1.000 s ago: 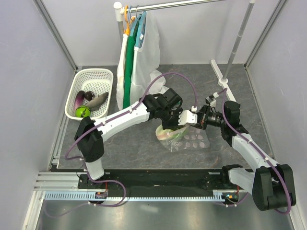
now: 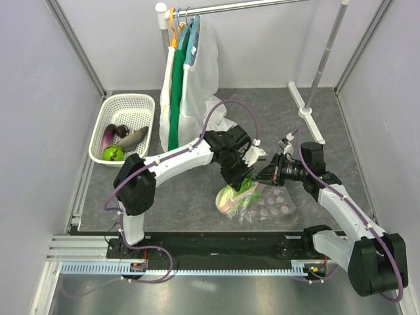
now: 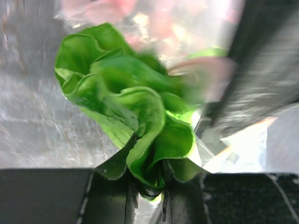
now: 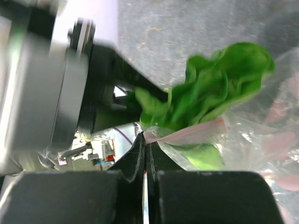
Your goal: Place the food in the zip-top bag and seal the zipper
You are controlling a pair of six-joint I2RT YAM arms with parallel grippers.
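The clear zip top bag [image 2: 269, 207] with pink dots lies on the dark floor below both grippers, a lettuce [image 2: 233, 198] in and at its mouth. In the left wrist view, my left gripper is shut on the ruffled green lettuce [image 3: 112, 84]. My right gripper is shut at the bag's pinkish rim [image 4: 196, 130], pinching it beside the lettuce, as the right wrist view shows. My left gripper's dark body fills the upper left of that view.
A white basket [image 2: 98, 131] with vegetables, including a green round item [image 2: 113, 153], sits at the left. Hanging clothes [image 2: 193, 92] on a white rack [image 2: 236, 6] stand at the back. Bare floor lies lower left.
My left gripper has shifted slightly toward the front and downward in the top view. More of the lettuce and bag shows beneath it; the right arm has moved little.
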